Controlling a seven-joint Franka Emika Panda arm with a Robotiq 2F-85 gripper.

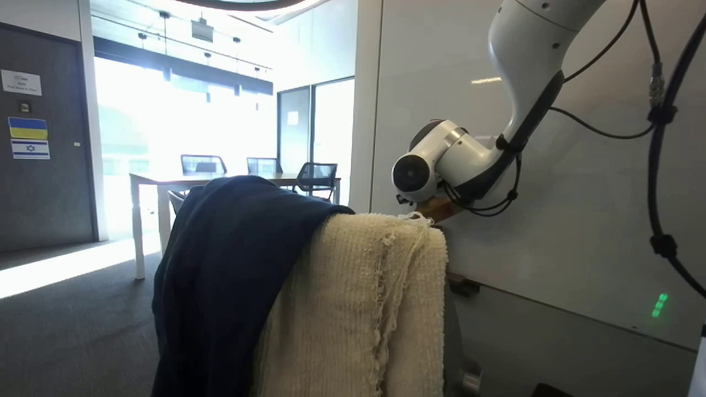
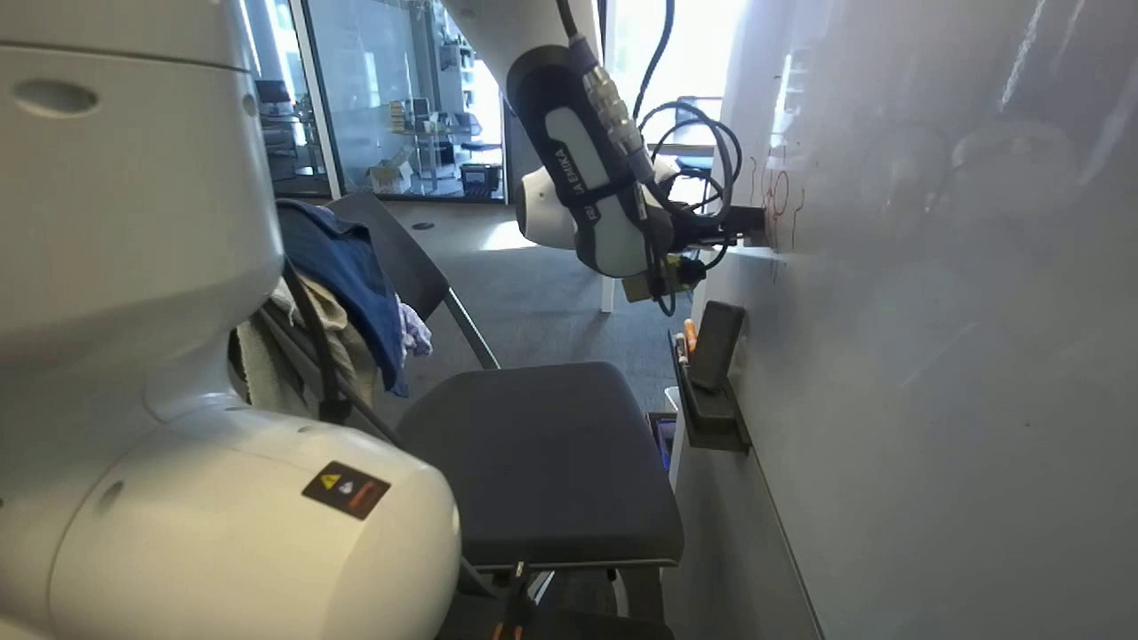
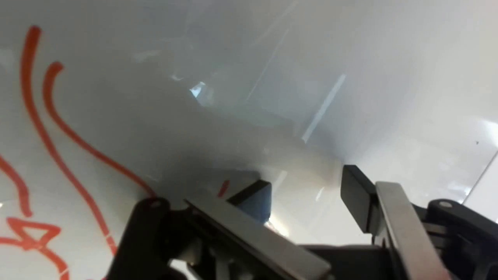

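Note:
Red marker strokes (image 3: 60,154) run down the left of the whiteboard (image 3: 210,135) in the wrist view. My gripper is close to the board, its fingers (image 3: 357,198) standing apart at the bottom of that view. Board surface shows between the fingertips; whether something sits deeper between the fingers cannot be made out. In exterior view 2 the dark gripper (image 2: 752,224) reaches the board beside the red drawing (image 2: 784,192). On the ledge below lies a dark, eraser-like block (image 2: 717,347). The arm's wrist hides the gripper in exterior view 1.
A marker tray (image 2: 715,421) juts from the board, with an orange item (image 2: 690,334) on it. A dark chair (image 2: 544,459) stands beside it. Blue cloth (image 1: 231,264) and a cream towel (image 1: 351,304) drape over a chair back. Cables (image 2: 693,123) loop around the wrist.

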